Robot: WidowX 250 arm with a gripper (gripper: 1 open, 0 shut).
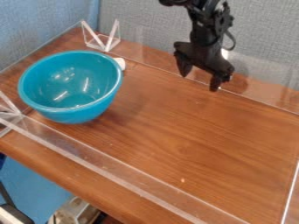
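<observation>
A black robot arm reaches down from the top edge, its gripper (200, 72) hanging over the back part of the wooden table, right of centre. The two dark fingers stand apart, with nothing visible between them. A large turquoise bowl (70, 96) stands upright at the left of the table, clear of the gripper; its inside looks empty. A small white object (119, 63) peeks out behind the bowl, mostly hidden.
Clear triangular braces (100, 38) stand at the back left and left edge. Clear low rails run along the back and front edges. Grey padded panels wall off the back. The middle and front of the table (187, 149) are bare.
</observation>
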